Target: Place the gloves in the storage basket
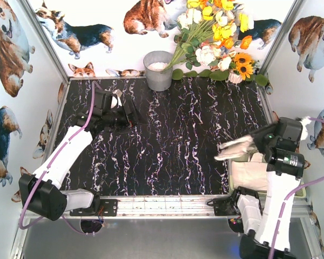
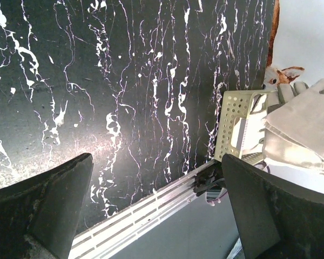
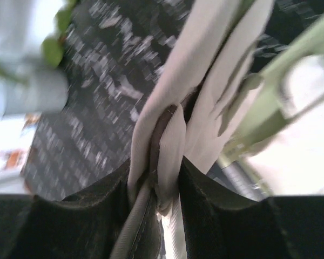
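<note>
A green perforated storage basket (image 1: 230, 175) (image 2: 227, 121) holding white gloves (image 1: 247, 175) (image 2: 252, 132) sits at the table's front right. My right gripper (image 1: 262, 135) is shut on a cream glove (image 1: 235, 148) (image 3: 173, 140), raised above the basket and reaching toward its left side; the glove is folded between the fingers in the right wrist view. My left gripper (image 1: 129, 116) hangs open over the left part of the table, nothing between its fingers.
A grey bucket (image 1: 157, 78) and flowers (image 1: 221, 32) stand along the back edge. The middle of the black marble table (image 1: 167, 140) is clear. Printed walls bound the table at the sides and back.
</note>
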